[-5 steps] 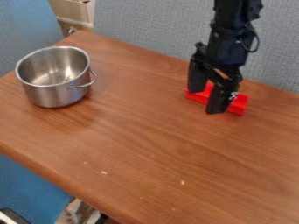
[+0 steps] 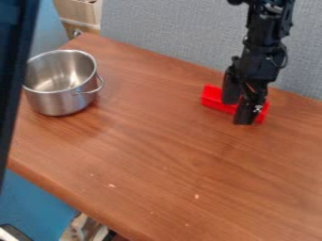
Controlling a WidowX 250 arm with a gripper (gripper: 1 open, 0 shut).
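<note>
My black gripper (image 2: 242,102) is lowered at the back right of the wooden table, open around the middle of a red block (image 2: 213,98) lying there. The block is partly hidden behind the fingers, and whether they touch it is unclear.
A steel pot (image 2: 62,83) with side handles stands at the back left. The front and middle of the table (image 2: 164,169) are clear. A grey padded wall runs behind the table, and a dark vertical edge cuts across the far left of the view.
My gripper has moved slightly right and down, settling lower over the red block. The pot has not moved.
</note>
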